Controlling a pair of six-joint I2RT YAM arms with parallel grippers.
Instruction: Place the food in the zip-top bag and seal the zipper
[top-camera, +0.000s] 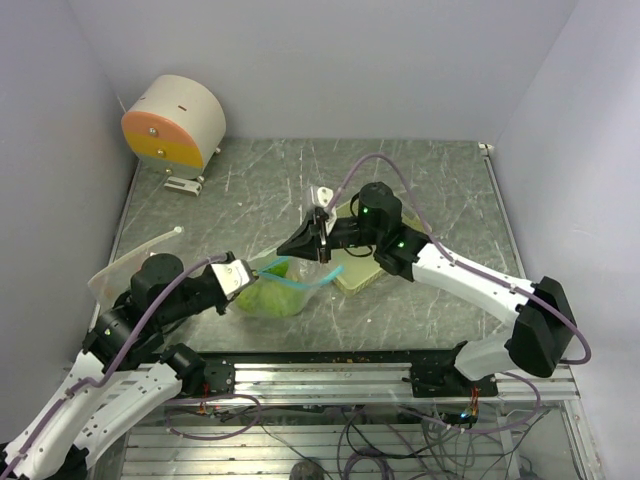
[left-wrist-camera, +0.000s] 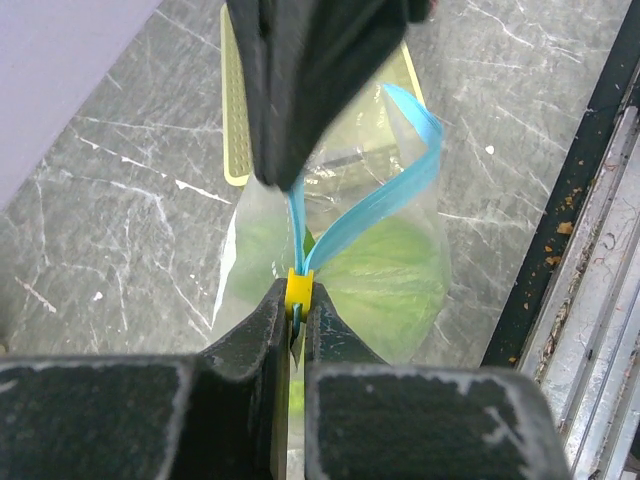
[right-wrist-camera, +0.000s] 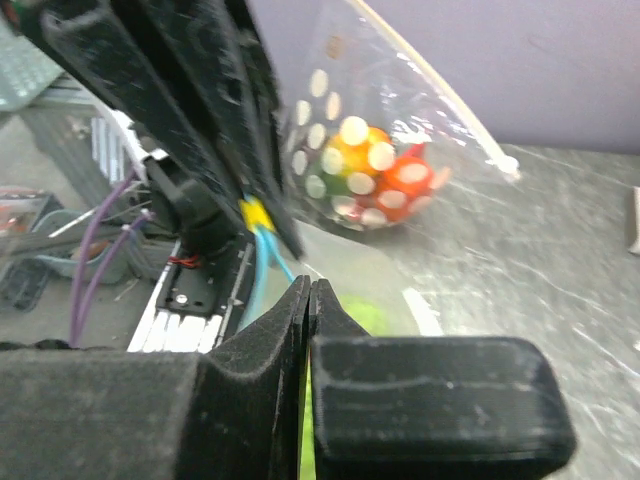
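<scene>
A clear zip bag (top-camera: 268, 300) with green food (left-wrist-camera: 380, 275) inside lies in front of my arms, its blue zipper strips (left-wrist-camera: 388, 200) spread apart into a V. Where the strips meet, my left gripper is shut on the yellow zipper slider (left-wrist-camera: 299, 288). Over the bag's far side, my right gripper (top-camera: 281, 252) is shut at the far blue strip. In the right wrist view its fingertips (right-wrist-camera: 303, 292) meet, and nothing shows between them; whether thin bag film is caught there, I cannot tell.
A pale green tray (top-camera: 360, 278) sits behind the right arm, partly covered. At back left stands a cream-and-orange bread box (top-camera: 172, 125). A dotted clear zip bag (right-wrist-camera: 365, 150) with colourful food stands beyond the left gripper. Back-right counter is free.
</scene>
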